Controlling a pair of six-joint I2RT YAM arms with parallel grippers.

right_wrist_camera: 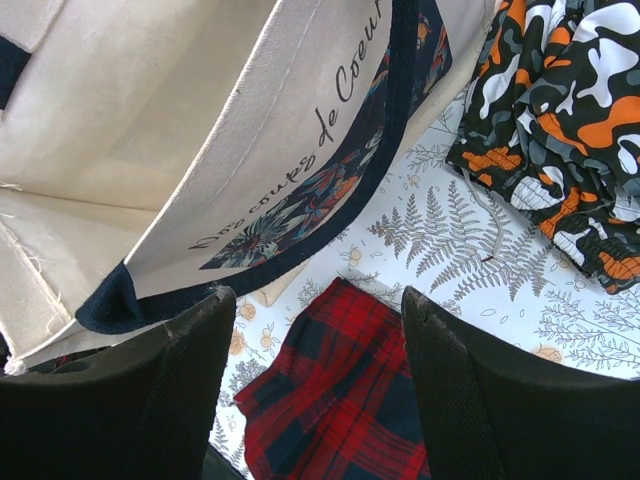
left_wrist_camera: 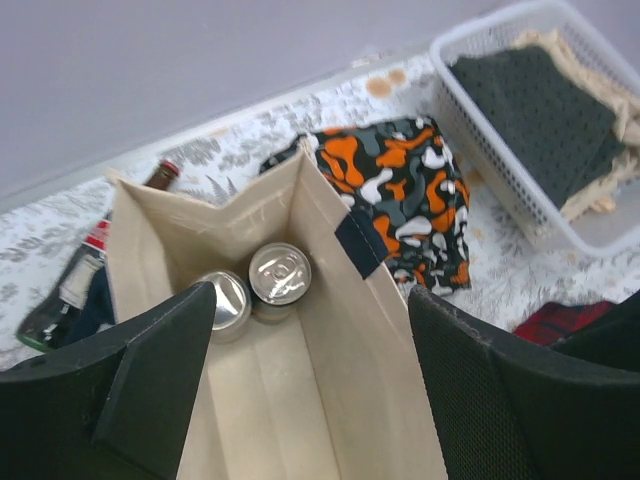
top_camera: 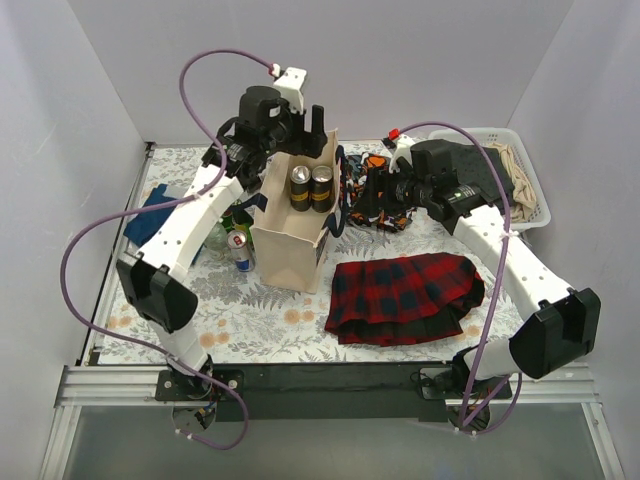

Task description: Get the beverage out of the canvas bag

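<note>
The beige canvas bag [top_camera: 285, 248] stands open on the table's left-centre. Inside it, side by side, are a dark can [top_camera: 300, 190] and a second dark can [top_camera: 321, 190], both upright with yellow bands. My left gripper [top_camera: 307, 148] hovers over the bag's far end, its fingers apart. In the left wrist view the silver lid of one can [left_wrist_camera: 229, 303] and the lid of the other can [left_wrist_camera: 281, 274] lie below the spread fingers [left_wrist_camera: 160, 385], held by neither. Beside the bag's right wall, my right gripper is open and empty.
A silver-blue can [top_camera: 240, 250] stands left of the bag. Red plaid cloth [top_camera: 400, 298] lies at front right, orange-patterned cloth [left_wrist_camera: 395, 190] behind the bag's right side. A white basket [top_camera: 537, 190] with cloths occupies the far right.
</note>
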